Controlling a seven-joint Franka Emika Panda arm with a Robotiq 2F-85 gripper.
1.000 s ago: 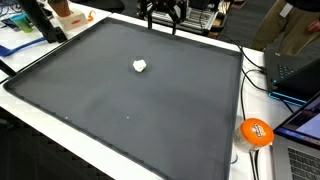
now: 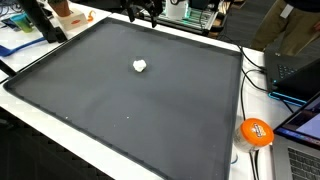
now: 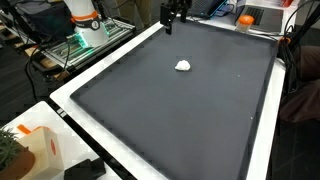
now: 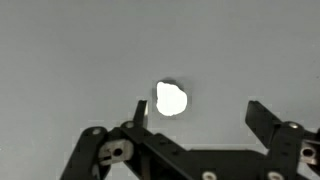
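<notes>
A small white object [image 2: 139, 65] lies on the grey board, apart from anything else; what it is cannot be told. It shows as a white blob [image 3: 182, 66] in exterior view 2. My gripper is open in the wrist view, its two black fingers wide apart. Just beyond the fingertips, the white object [image 4: 171, 98] appears between them and nearer the left one, with nothing held. In exterior view 1 only the lower end of the gripper shows, at the top edge and beyond the object.
The grey board [image 2: 150, 115] is otherwise bare, with wide free room. An orange-topped round container [image 2: 254, 134] stands off its right side, near a laptop [image 2: 295, 80]. Various items, including a white-and-orange container [image 2: 68, 14], crowd the far left corner.
In exterior view 1 my gripper has shifted left along the far edge of the board, compared with a second ago. The white object has stayed where it was.
</notes>
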